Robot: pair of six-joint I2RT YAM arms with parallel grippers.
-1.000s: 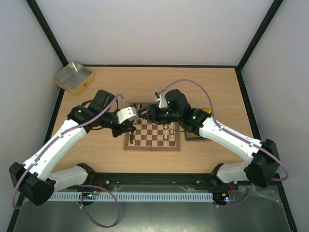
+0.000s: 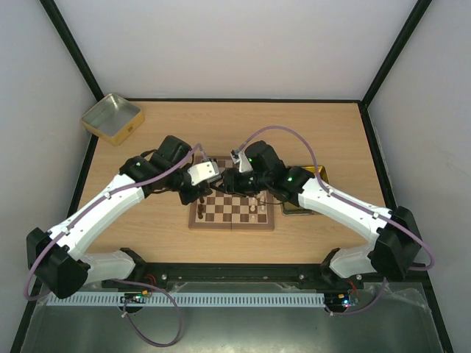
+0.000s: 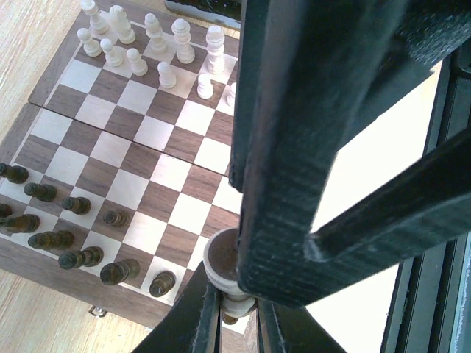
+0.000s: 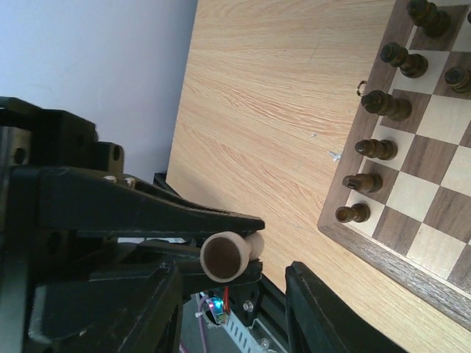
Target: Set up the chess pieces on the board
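Note:
Above the chessboard (image 2: 218,216) the two grippers meet. A pale chess piece with a dark underside (image 3: 221,255) is pinched between the fingertips of my left gripper, its base turned toward that camera. In the right wrist view the same pale piece (image 4: 225,257) sits at the tips of the left arm's fingers (image 4: 221,218). My right gripper stands open around it, with gaps on both sides. White pieces (image 3: 184,40) line one side of the board; dark pieces (image 3: 88,257) stand along the opposite side.
A golden tray (image 2: 298,211) lies right of the board, partly under the right arm. At the back left stands a box (image 2: 112,120), looking empty. Bare table (image 2: 243,121) stretches behind the board. Near the grippers, standing dark pieces (image 4: 390,105) line the board's edge.
My left gripper has moved right, up to the right gripper, during the last second. The right arm has shifted only slightly, its forearm a little lower in the top view.

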